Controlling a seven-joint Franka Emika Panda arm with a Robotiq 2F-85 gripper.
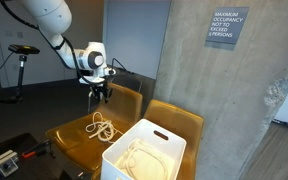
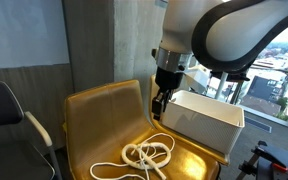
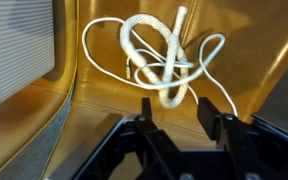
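Note:
A white rope [image 1: 102, 128] lies in a loose heap on the seat of the left tan chair [image 1: 69, 146]. In the wrist view, the rope [image 3: 167, 60] shows thick loops crossed by a thinner white cord [image 3: 106, 70]. My gripper [image 1: 105, 96] is above the chair seat, over the heap. Its fingers [image 3: 144, 124] stand apart in the wrist view, with the rope beyond them and only bare seat between, so it is open. In the second exterior view the rope [image 2: 147, 152] rests below the gripper [image 2: 158, 112].
An open white box [image 1: 119, 155] with a pale rope or cord [image 1: 146, 160] inside stands beside the seat. Another tan chair [image 1: 179, 120] is behind it. A concrete wall [image 1: 224, 90] backs the scene, and a dark chair [image 2: 14, 130] stands at the left.

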